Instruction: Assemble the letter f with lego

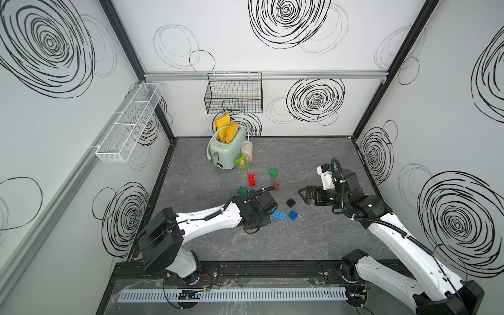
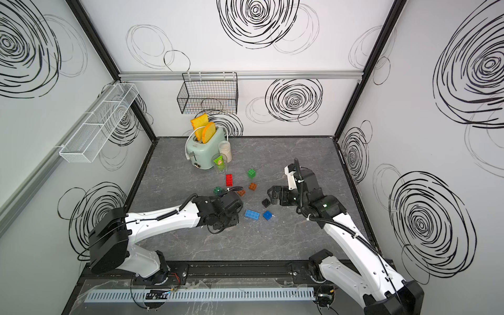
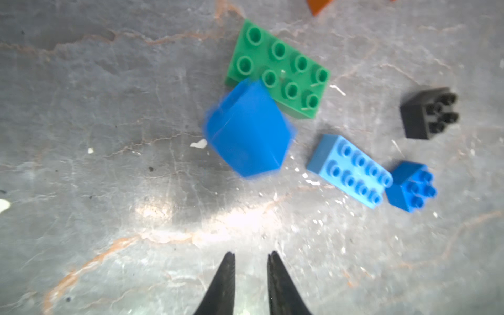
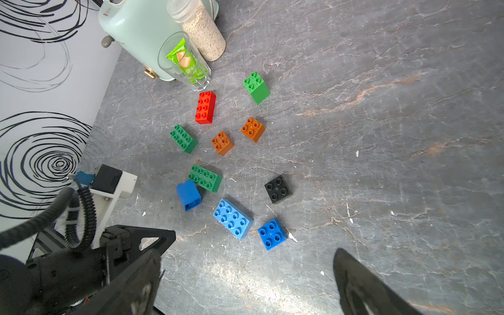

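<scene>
In the left wrist view my left gripper has its fingers a narrow gap apart, with bare tabletop showing between them. Out beyond its fingertips is a blurred, tilted blue brick [image 3: 249, 128], overlapping the corner of a long green brick [image 3: 281, 65]; whether it touches the table I cannot tell. The right wrist view shows that blue brick [image 4: 189, 195] clear of the left gripper's fingertips. A light blue brick [image 4: 233, 218], a small blue brick [image 4: 272, 234] and a black brick [image 4: 277, 189] lie nearby. My right gripper is wide open and empty.
Farther back are two orange bricks [image 4: 253, 129], a red brick [image 4: 205, 107], a smaller green brick [image 4: 182, 138] and a bright green brick [image 4: 256, 87]. A glass [image 4: 184, 60], a jar [image 4: 197, 29] and a toaster [image 1: 228, 152] stand behind. The table's right side is clear.
</scene>
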